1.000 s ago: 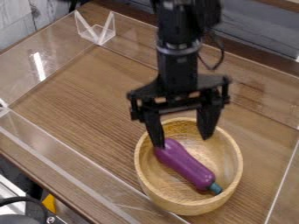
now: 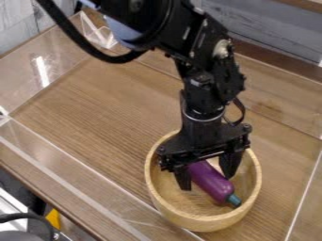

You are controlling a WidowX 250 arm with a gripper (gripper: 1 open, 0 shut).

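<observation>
My black gripper (image 2: 208, 162) reaches down into a round tan bowl (image 2: 171, 200) at the lower middle, its fingers open on either side of a purple eggplant-like object (image 2: 213, 188) with a teal tip. The object lies slantwise in the bowl, its upper end partly hidden by the gripper. Whether the fingers touch it is unclear.
The wooden table (image 2: 88, 122) is bare to the left and right of the bowl. Clear plastic edging runs along the left, and black cables show at the upper left and lower left corner.
The gripper has moved down and away from the camera's foreground into the bowl, over the purple object, with its fingers now lower around it.
</observation>
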